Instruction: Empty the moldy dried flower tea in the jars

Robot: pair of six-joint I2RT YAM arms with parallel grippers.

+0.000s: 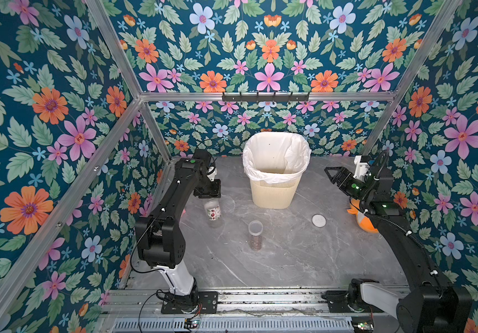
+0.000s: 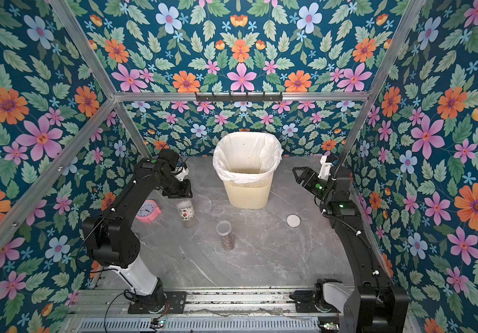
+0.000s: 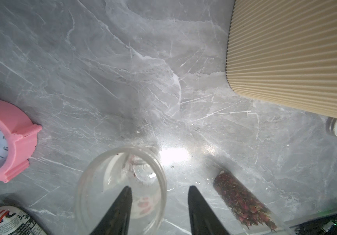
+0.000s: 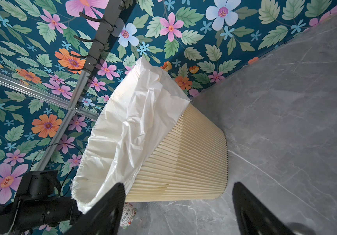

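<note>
A cream bin (image 1: 272,191) with a white liner stands at the back centre. A clear jar of dried red flowers (image 2: 226,237) stands mid-table, seen also in the left wrist view (image 3: 239,193). Below my left gripper is an empty-looking clear jar (image 3: 94,176), its rim between or just beneath the part-open fingers; I cannot tell if they touch it. A patterned can (image 2: 186,211) is near that jar. My right gripper hangs open right of the bin, nothing between its fingers.
A white lid (image 1: 319,220) lies right of centre, a pink clock (image 2: 147,209) at the left, an orange object (image 1: 365,221) by the right arm. The front right of the table is clear.
</note>
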